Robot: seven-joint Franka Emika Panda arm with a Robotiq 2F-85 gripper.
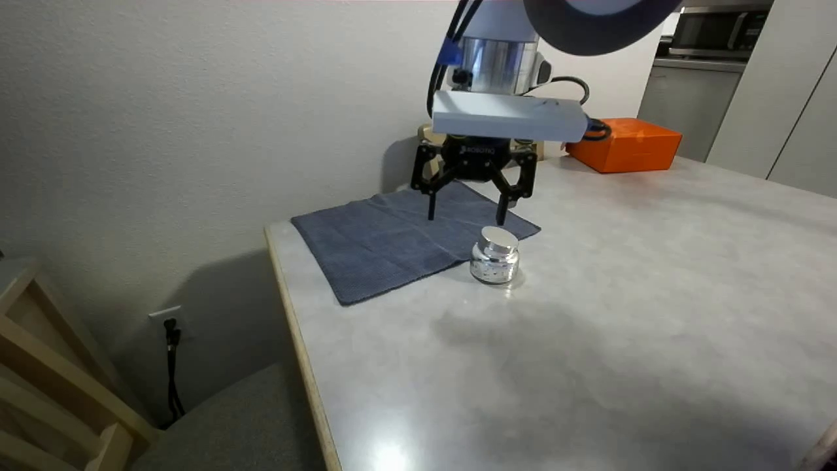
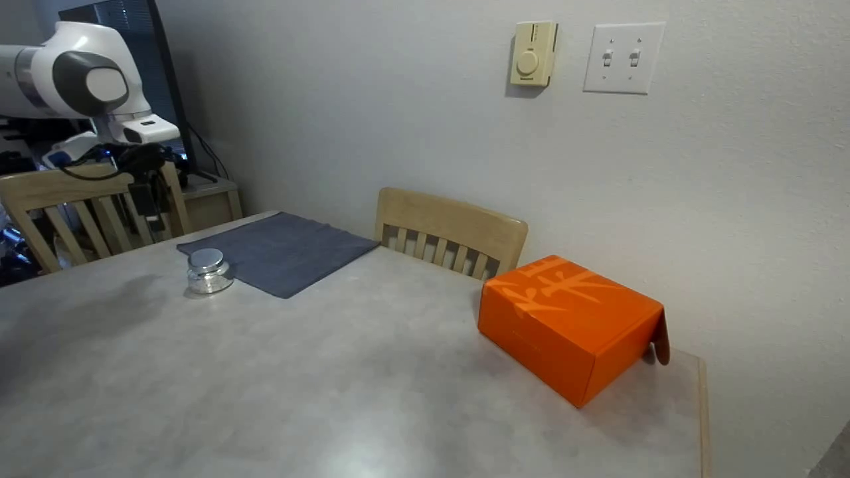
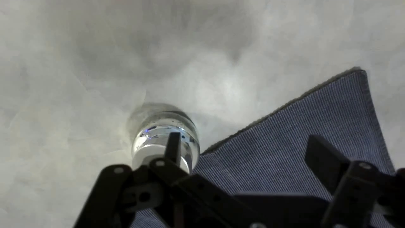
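Observation:
A silvery glass jar (image 1: 495, 258) with a metal lid stands upright on the table, right at the edge of a blue-grey cloth (image 1: 376, 247). Above the cloth hangs my gripper (image 1: 467, 217), open, its fingers wide apart and nothing between them. In the wrist view one fingertip (image 3: 173, 146) overlaps the jar (image 3: 181, 131) and hides part of it; the other finger (image 3: 322, 157) is over the cloth (image 3: 273, 152). Exterior view 2 has the jar (image 2: 208, 273) in front of the cloth's near left side, with the gripper higher and further left.
An orange box (image 2: 570, 318) sits on the table, far from the jar, one flap hanging open. Wooden chairs (image 2: 450, 227) stand against the table by the wall. Much of the tabletop (image 1: 628, 314) is bare.

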